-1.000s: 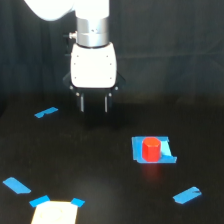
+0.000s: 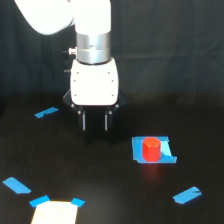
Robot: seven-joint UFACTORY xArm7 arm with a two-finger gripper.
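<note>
My gripper [image 2: 95, 125] hangs in the upper middle of the camera view, its fingers pointing down. The two dark fingers [image 2: 83, 121] stand apart, with nothing visible between them. To the right and lower in the picture, a small red block [image 2: 151, 149] rests inside a blue-marked square [image 2: 139, 156] on the dark table. At the bottom edge, partly cut off, lies a pale yellow-white object [image 2: 54, 213] with blue tape at its upper corners. The gripper is apart from both.
Blue tape strips [image 2: 16, 186] lie flat at the left, with others at the far left and the lower right [image 2: 187, 195]. The dark table between the red block and the pale object looks clear.
My gripper has come lower in the picture, its fingers still apart. The red block and the pale object have not moved.
</note>
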